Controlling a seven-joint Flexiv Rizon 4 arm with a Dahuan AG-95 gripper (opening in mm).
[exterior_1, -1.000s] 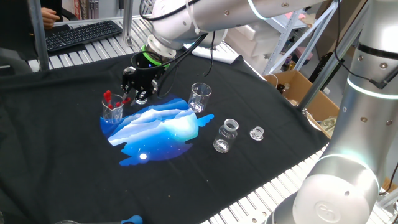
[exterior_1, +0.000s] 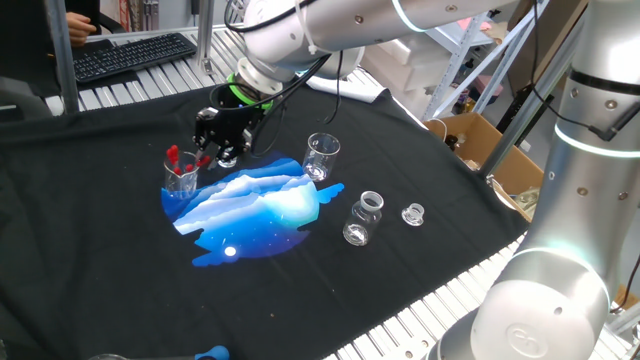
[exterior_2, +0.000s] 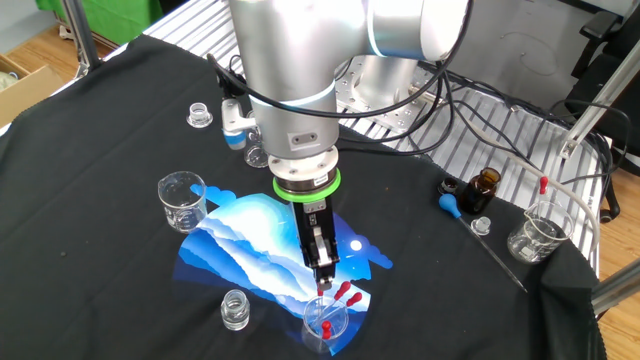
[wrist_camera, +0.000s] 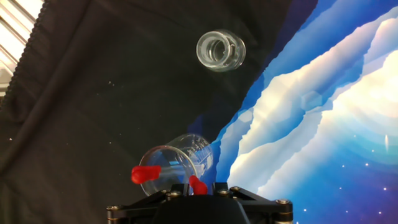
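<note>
My gripper (exterior_2: 323, 282) points down just above a glass beaker (exterior_2: 325, 322) holding several red-bulbed droppers. One red bulb (wrist_camera: 198, 185) appears in the gap between the black fingers in the wrist view; whether they grip it cannot be told. Another red bulb (wrist_camera: 145, 174) leans over the beaker's rim, left of the fingers. In exterior view 1 the beaker (exterior_1: 181, 180) stands at the left end of a blue mountain-picture mat (exterior_1: 250, 210), with the gripper (exterior_1: 203, 155) at its upper right. The droppers' lower ends are hard to make out through the glass.
A small clear jar (exterior_2: 235, 310) stands left of the dropper beaker. An empty beaker (exterior_1: 321, 157), a glass bottle (exterior_1: 362, 220) and a glass stopper (exterior_1: 413, 214) are farther right in exterior view 1. A brown bottle (exterior_2: 480, 190), blue-bulbed pipette (exterior_2: 450, 205) and another beaker (exterior_2: 540, 232) lie opposite.
</note>
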